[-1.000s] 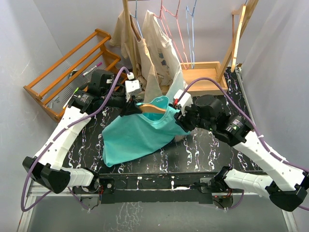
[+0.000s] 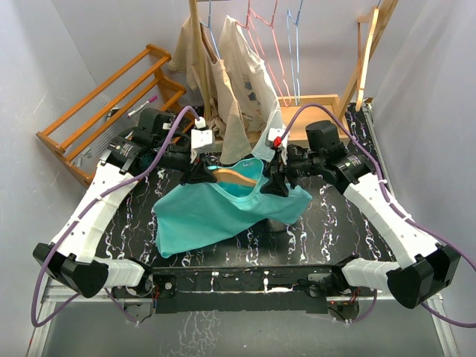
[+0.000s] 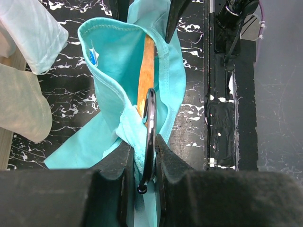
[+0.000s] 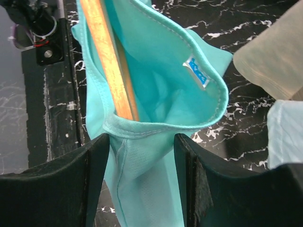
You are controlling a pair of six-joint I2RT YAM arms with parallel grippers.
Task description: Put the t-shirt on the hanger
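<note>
The turquoise t-shirt [image 2: 201, 216] hangs between both grippers over the black table. A wooden hanger [image 2: 233, 177] runs inside its neck opening, its dark hook [image 3: 149, 127] showing in the left wrist view. My left gripper is shut on the t-shirt and hanger near the hook. My right gripper stands open around the gathered collar at the other end of the hanger, where the hanger's tip [image 4: 125, 109] sits under the fabric edge.
A drying rack with hanging beige cloths [image 2: 238, 104] and coloured hangers stands at the back. A wooden crate [image 2: 312, 119] is behind the right arm, and a wooden shelf unit [image 2: 89, 111] leans at the back left.
My right arm has shifted up and back toward the rear of the table around the collar. The left arm has moved very little.
</note>
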